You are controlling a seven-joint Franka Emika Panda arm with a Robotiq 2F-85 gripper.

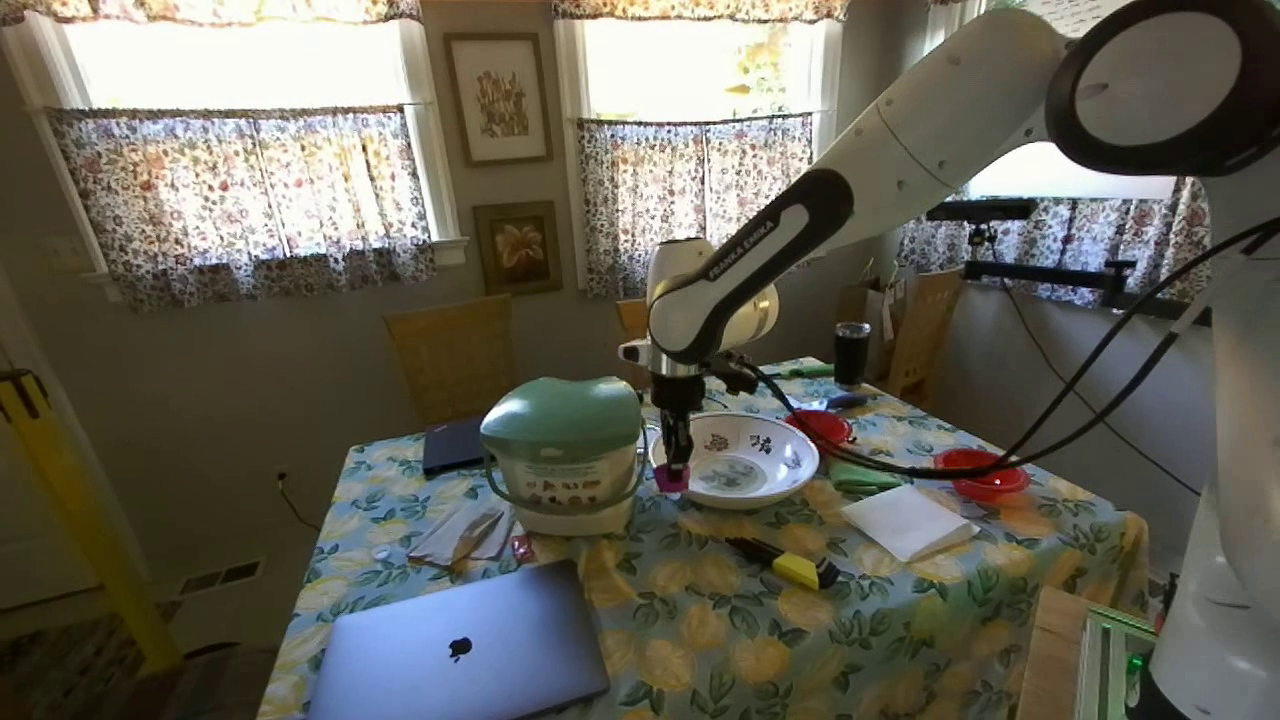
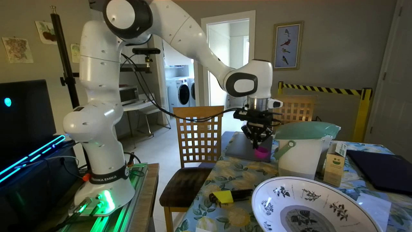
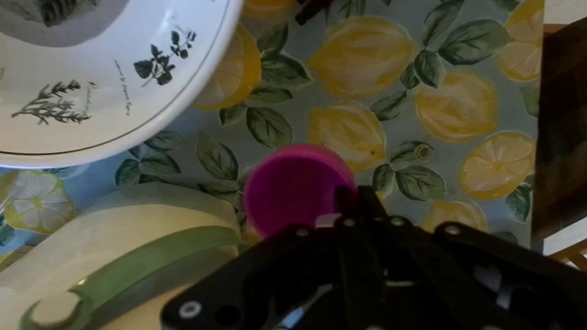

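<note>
A small magenta cup [image 3: 300, 189] is gripped at its rim by my gripper, whose fingers are shut on its right side in the wrist view. Its open top faces the wrist camera, and it looks empty. In exterior view 1 the cup [image 1: 671, 479] hangs beside the near left edge of the large white bowl [image 1: 786, 480], right of the white bucket with a green lid [image 1: 561, 420]. From the other side, exterior view 2 has the cup [image 2: 261, 152] in the air under my gripper [image 2: 255, 146], left of the bucket [image 2: 299, 154].
A silver laptop [image 1: 462, 648] covers the near left of the table. A yellow-and-black tool [image 1: 797, 569] lies in front of the bowl. Red bowls [image 1: 981, 476], a folded white napkin [image 1: 908, 522] and a dark tumbler [image 1: 851, 353] stand to the right. Bare tablecloth [image 1: 696, 636] shows at the front.
</note>
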